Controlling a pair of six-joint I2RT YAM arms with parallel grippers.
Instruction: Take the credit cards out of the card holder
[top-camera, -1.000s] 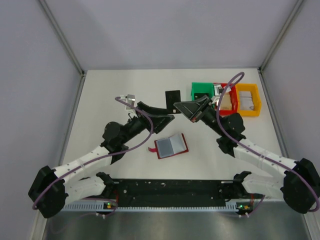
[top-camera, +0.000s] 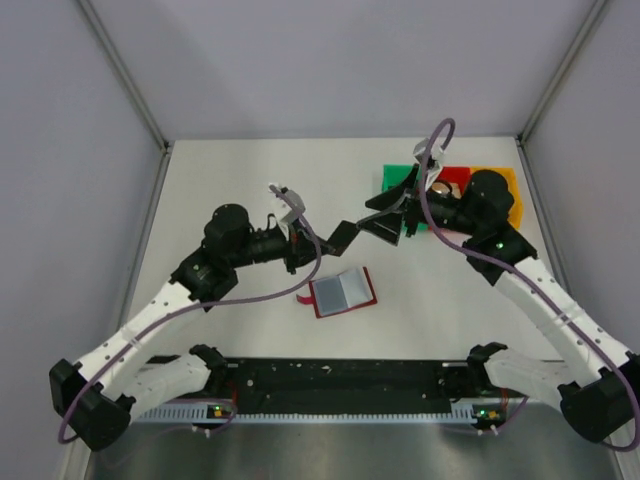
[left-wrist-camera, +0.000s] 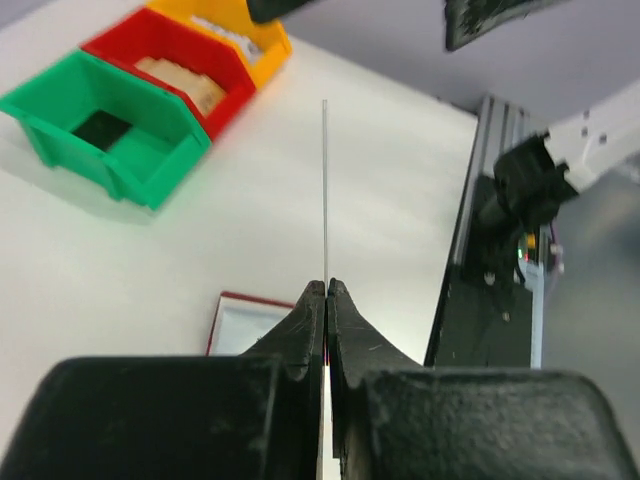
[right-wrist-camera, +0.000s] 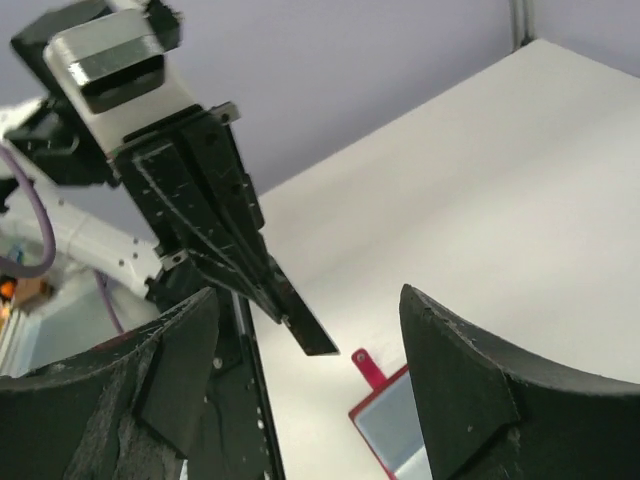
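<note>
My left gripper (top-camera: 320, 246) is shut on a thin dark card (top-camera: 342, 236), which shows edge-on in the left wrist view as a narrow upright sliver above the fingertips (left-wrist-camera: 325, 295). My right gripper (top-camera: 376, 220) stands open to the upper right of the card, nothing between its fingers. Below them on the table lies the open card holder (top-camera: 330, 294), red-edged with grey and pale inner panels and a red tab at its left.
At the back right sit green (left-wrist-camera: 120, 150), red (left-wrist-camera: 180, 70) and yellow (top-camera: 505, 180) bins holding items. The table's left half and front right are clear.
The right gripper has let go of the card, opened and drawn back right. The left gripper has shut on the card, moved down and left, and turned, tilting it.
</note>
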